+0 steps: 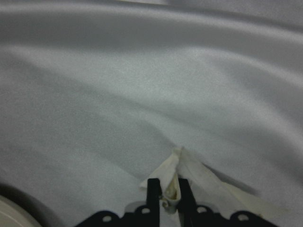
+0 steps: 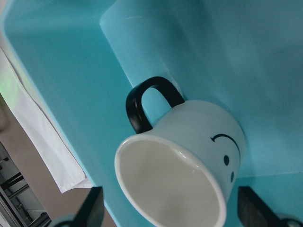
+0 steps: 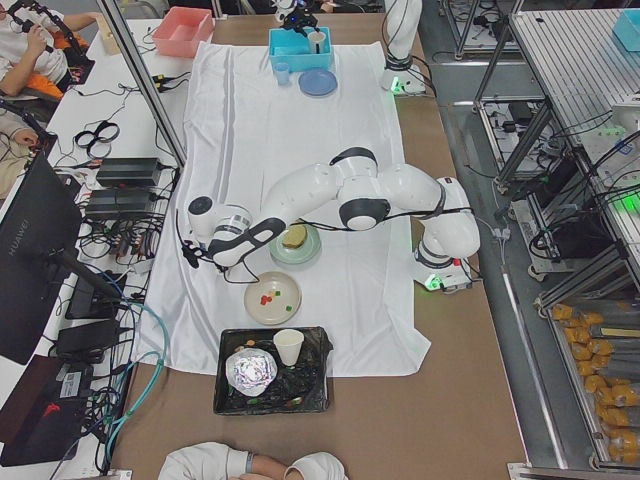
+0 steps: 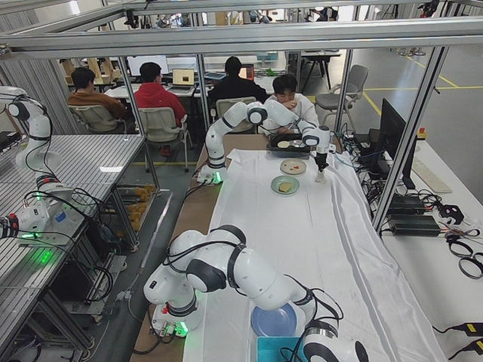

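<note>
My left gripper [image 3: 195,255] [image 4: 321,158] is shut on a crumpled white tissue [image 1: 203,187] at the cloth, beside the beige plate [image 3: 272,298]. My right gripper is open over the blue bin [image 3: 300,55] [image 2: 66,56], its fingers either side of a white mug [image 2: 184,142] with a black handle and face drawing, standing upright. Whether the fingers touch the mug cannot be told.
A green plate [image 3: 310,252] with yellow food, a blue plate [image 3: 318,85], a blue cup [image 3: 282,74] and a black tray [image 3: 300,395] with foil bowl and white cup stand around. The cloth's middle is clear.
</note>
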